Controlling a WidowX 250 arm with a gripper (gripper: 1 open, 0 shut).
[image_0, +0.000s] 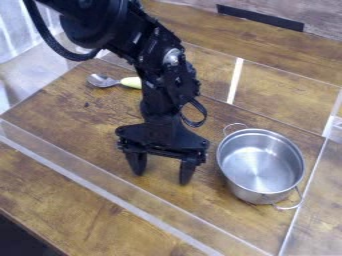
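My black gripper (160, 165) is open and low over the wooden table (67, 180), its two fingers apart with no object visible between them. To its right sits a steel pot (259, 160) with wire handles. Behind my arm at the upper left, a metal spoon (102, 81) with a pale yellow handle lies on the table, the handle partly hidden by the arm.
Clear plastic strips border the work area at the front left and right. Bare wood lies to the left of my gripper and at the back right. The table's front left edge drops into darkness.
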